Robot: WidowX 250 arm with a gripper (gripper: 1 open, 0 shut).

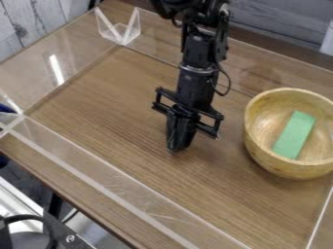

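My gripper (pixel 182 131) hangs low over the middle of the wooden table (pixel 104 165), its tip at or near the surface; whether it is open or shut is hard to tell against the dark arm. A wooden bowl (pixel 267 154) stands to its right, holding a green block (pixel 294 135).
A white wire-like holder (pixel 117 27) sits at the back left. Black cables lie at the lower left edge. The table's left and front are clear.
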